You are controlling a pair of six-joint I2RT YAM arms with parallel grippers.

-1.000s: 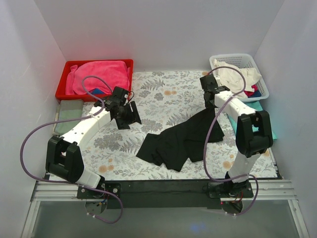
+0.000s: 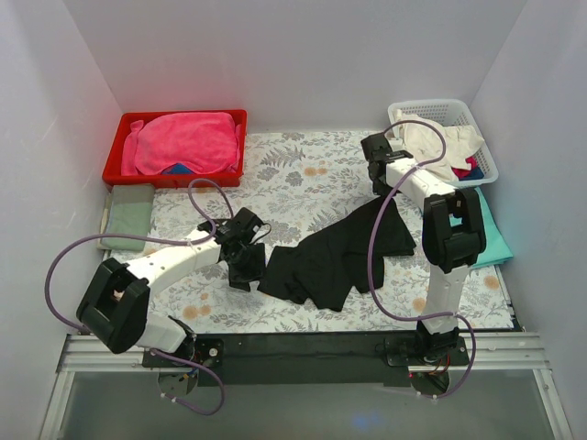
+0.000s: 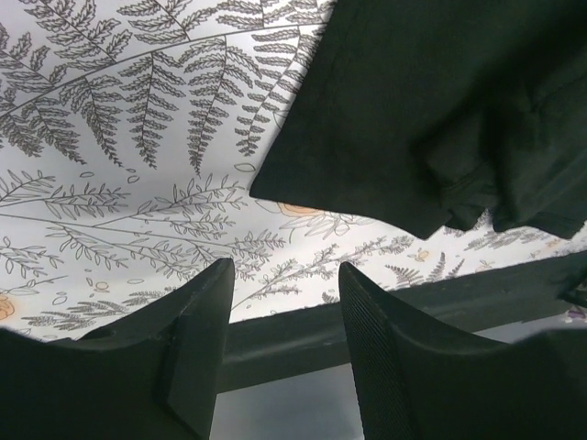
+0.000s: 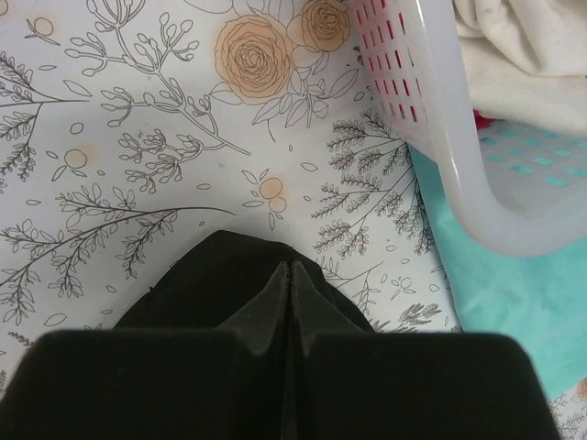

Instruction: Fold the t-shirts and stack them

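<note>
A black t-shirt (image 2: 330, 261) lies crumpled and slanting across the middle of the table. Its upper end narrows to my right gripper (image 2: 377, 191), whose fingers are shut with the dark cloth (image 4: 225, 275) at the fingertips in the right wrist view; the exact pinch is hard to see, black on black. My left gripper (image 2: 246, 284) stands just left of the shirt's lower left end. In the left wrist view its fingers (image 3: 204, 307) are apart with only patterned table between them, and the shirt's corner (image 3: 275, 179) lies just beyond the tips.
A red bin (image 2: 112, 165) with pink cloth stands at the back left, a folded grey-green cloth (image 2: 131, 211) before it. At the back right, a white basket (image 2: 491, 165) holds cream cloth, close to my right gripper. Turquoise fabric (image 2: 495, 240) lies below it. The table's back middle is free.
My left gripper has come forward and down to the shirt's lower left end. The right gripper shifted slightly left; the shirt's lower left end slid a little right.
</note>
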